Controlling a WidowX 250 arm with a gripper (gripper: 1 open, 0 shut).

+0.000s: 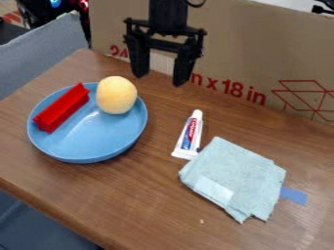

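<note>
My black gripper (159, 68) hangs open in the upper middle, above the table, with nothing between its fingers. Below it on the left, a blue plate (85, 145) holds a red block (59, 107) and a pale yellow round object (116, 95). A white toothpaste tube (188, 135) lies right of the plate. A folded light-blue cloth (232, 181) lies at the lower right.
A cardboard box (261, 54) stands along the back of the wooden table (131, 195). A strip of blue tape (294, 195) is at the right. The front middle of the table is clear.
</note>
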